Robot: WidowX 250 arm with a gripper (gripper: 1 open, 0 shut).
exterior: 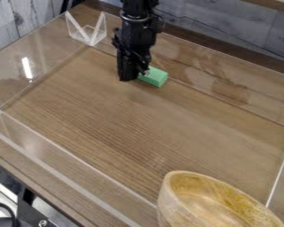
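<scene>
The dark robot arm reaches down from the top centre of the camera view. Its gripper [134, 73] is low over the wooden table [132, 142], at the left side of a small green block [154, 77]. Whether the fingers are open or shut on the block cannot be told at this size.
A large yellow bowl [209, 204] sits at the bottom right. Clear plastic pieces stand at the top left and left edge. The middle and right of the table are otherwise clear. A wall runs along the back.
</scene>
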